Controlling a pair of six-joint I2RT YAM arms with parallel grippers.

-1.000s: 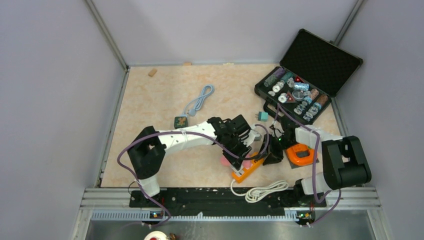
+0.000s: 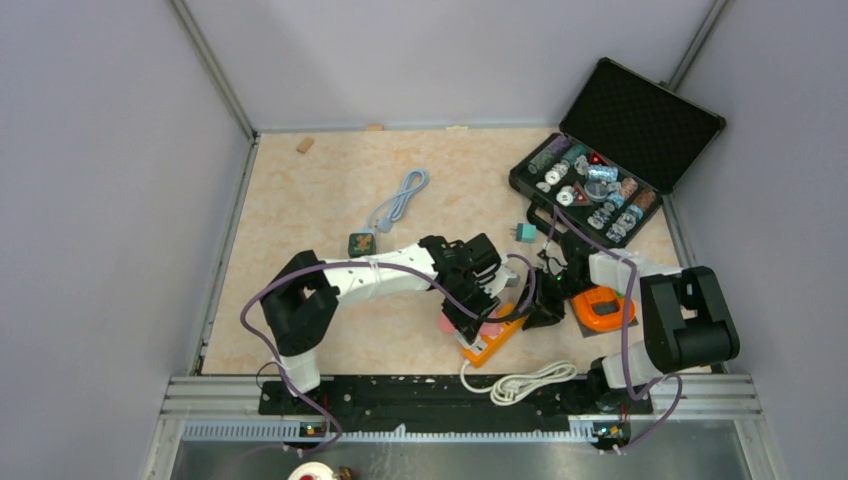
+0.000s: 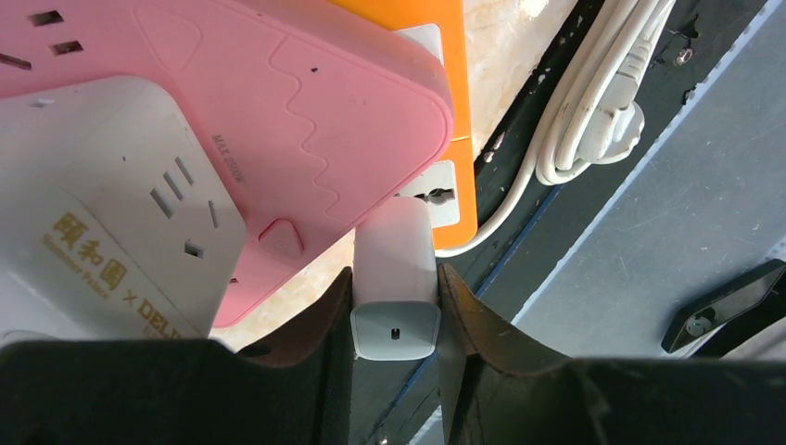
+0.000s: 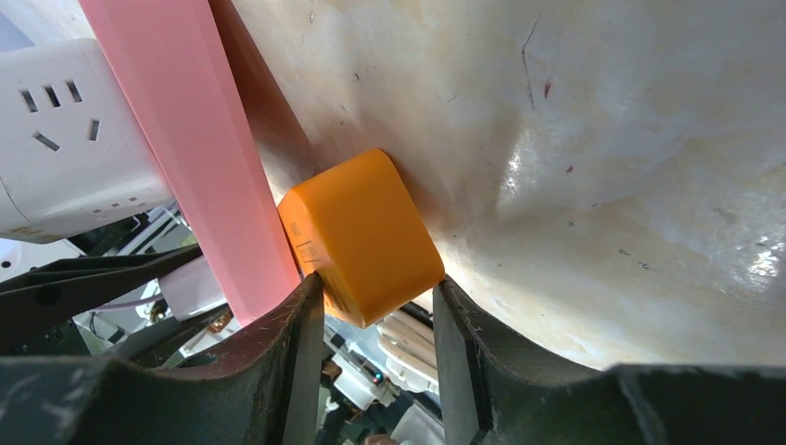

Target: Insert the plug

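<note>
An orange power strip (image 2: 490, 342) lies at the front centre, a pink strip (image 3: 306, 111) and a white power strip (image 3: 111, 213) beside it. My left gripper grips a white plug (image 3: 394, 250) at the orange strip's socketed end; whether its prongs are in a socket is hidden. My right gripper has its fingers on the orange strip's other end (image 4: 366, 232), holding it against the table.
An open black case (image 2: 585, 190) stands at the back right, a teal adapter (image 2: 525, 232) before it. An orange object (image 2: 600, 318) lies under the right arm. A coiled white cable (image 2: 530, 385) runs along the front edge; the back left is mostly clear.
Both arms have shifted very slightly since a second ago, the left gripper a little toward the front; the rest looks the same.
</note>
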